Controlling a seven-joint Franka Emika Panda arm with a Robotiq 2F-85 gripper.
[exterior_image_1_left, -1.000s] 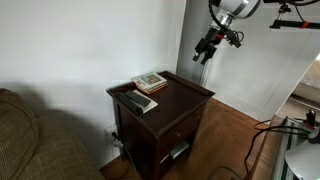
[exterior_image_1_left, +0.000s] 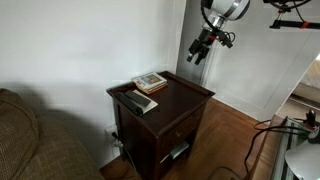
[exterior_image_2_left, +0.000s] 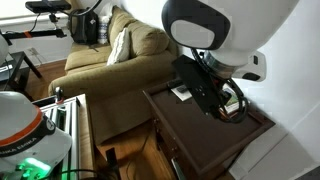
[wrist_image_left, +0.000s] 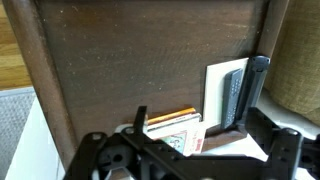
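Observation:
My gripper (exterior_image_1_left: 210, 49) hangs in the air above and to the right of the dark wooden cabinet (exterior_image_1_left: 184, 95), its fingers apart and empty. In the wrist view its two black fingers (wrist_image_left: 139, 122) stand wide apart over the far edge of the cabinet top. A small stack of books (wrist_image_left: 178, 131) lies against that edge, partly hidden by the gripper. Beside it is a pale flat book or pad (wrist_image_left: 214, 90) with a dark remote (wrist_image_left: 232, 96) on it. Another black remote-like object (wrist_image_left: 256, 78) lies alongside, near the corner.
Much of the cabinet top is bare, with a raised rim around it. A brown sofa (exterior_image_1_left: 35, 140) stands to the left in exterior view 1, and the white wall (exterior_image_1_left: 90, 45) rises behind. Cables (exterior_image_1_left: 255, 140) hang and lie over the wooden floor (exterior_image_1_left: 215, 150) at right.
In exterior view 1 my gripper has shifted slightly left, toward the cabinet, and turned a little. The books, the remotes and the cabinet have not moved.

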